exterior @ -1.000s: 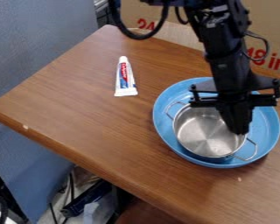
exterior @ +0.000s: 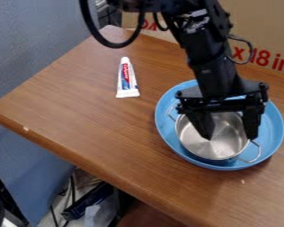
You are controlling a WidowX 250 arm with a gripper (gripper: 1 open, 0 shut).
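Observation:
The black gripper [exterior: 223, 113] hangs from the arm over a steel pot [exterior: 208, 142] with two handles, its lower parts reaching down over the pot's inside and right rim. The pot sits in a blue plate [exterior: 177, 152]. Whether the fingers are open or shut, or touch the pot, I cannot tell. A white toothpaste tube [exterior: 127, 80] lies on the wooden table [exterior: 85, 124], left of the plate.
A cardboard box [exterior: 272, 53] stands behind the table at the back right. The table's left and middle are clear apart from the tube. Cables and clutter lie below the table edge at the lower left.
The arm and gripper have shifted a little left over the pot, from the plate's right side. The pot, plate and tube look unmoved.

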